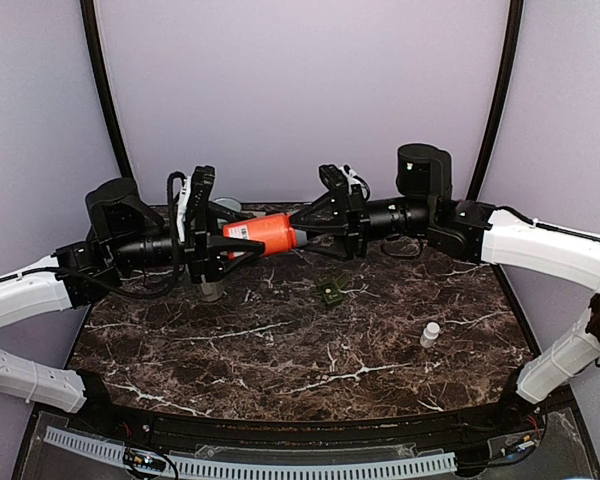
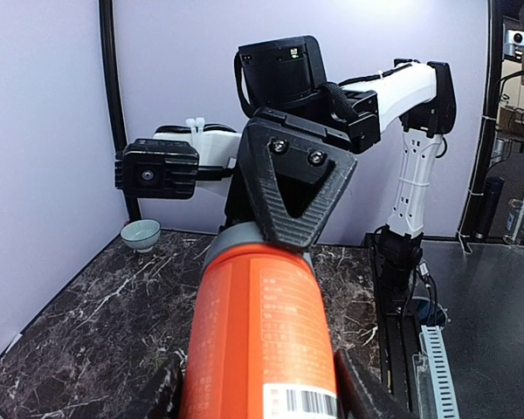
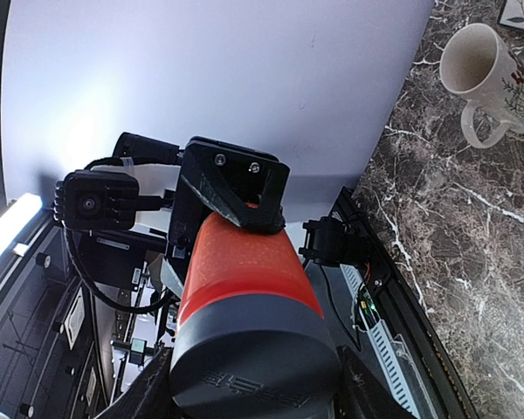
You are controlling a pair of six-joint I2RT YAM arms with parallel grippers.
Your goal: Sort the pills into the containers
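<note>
An orange pill bottle [image 1: 262, 234] with a grey cap [image 3: 255, 358] is held in the air between both arms, lying roughly horizontal. My left gripper [image 1: 223, 243] is shut on its orange body, which fills the lower middle of the left wrist view [image 2: 258, 340]. My right gripper [image 1: 308, 230] is shut at the capped end, and the cap sits between its fingers in the right wrist view. A small white bottle [image 1: 430, 333] stands on the marble table at the right.
A green object [image 1: 330, 292] lies mid-table. A white mug [image 3: 480, 74] stands on the table in the right wrist view. A small bowl [image 2: 141, 234] shows in the left wrist view. The front of the table is clear.
</note>
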